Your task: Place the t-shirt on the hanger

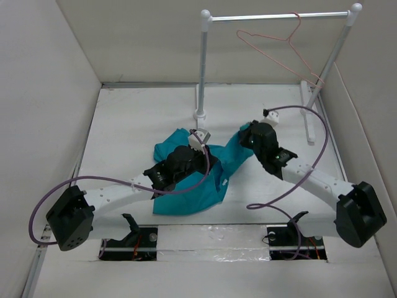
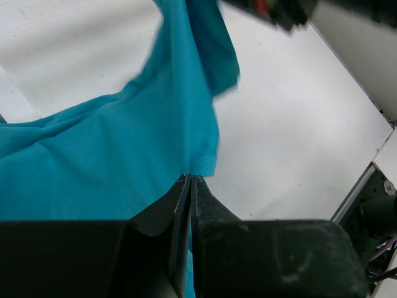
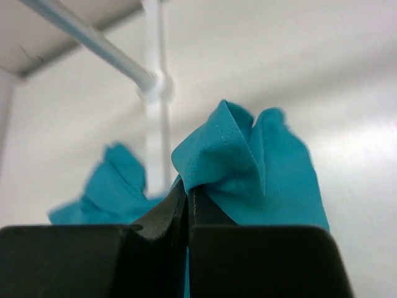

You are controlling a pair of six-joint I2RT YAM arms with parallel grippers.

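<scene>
The teal t shirt [image 1: 186,197] lies on the white floor, one part lifted at the right. My right gripper [image 1: 247,135] is shut on that part, which bunches up above the fingertips in the right wrist view [image 3: 248,174]. My left gripper is shut low over the shirt; cloth shows pinched between its fingers. The pink hanger [image 1: 279,38] hangs from the rail at the top right of the top view.
The rack's rail [image 1: 248,18] spans the back, with posts [image 1: 202,68] either side and feet on the floor. Floor is clear at the left; walls enclose the sides and back.
</scene>
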